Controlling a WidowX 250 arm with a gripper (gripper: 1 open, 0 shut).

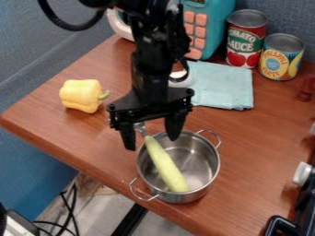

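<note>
A steel pot (202, 188) with two handles stands near the front edge of the wooden table. A long pale-yellow corn-like vegetable (169, 166) lies slanted inside it, its upper end near the pot's back-left rim. My black gripper (150, 129) is just above that end, its two fingers apart, one on each side, open with no contact visible.
A yellow pepper (81, 95) sits on the left. A blue cloth (224, 90), a tomato can (245, 41) and a second can (281, 57) are at the back. A black appliance (289, 217) is at the right edge. The table's left area is fairly clear.
</note>
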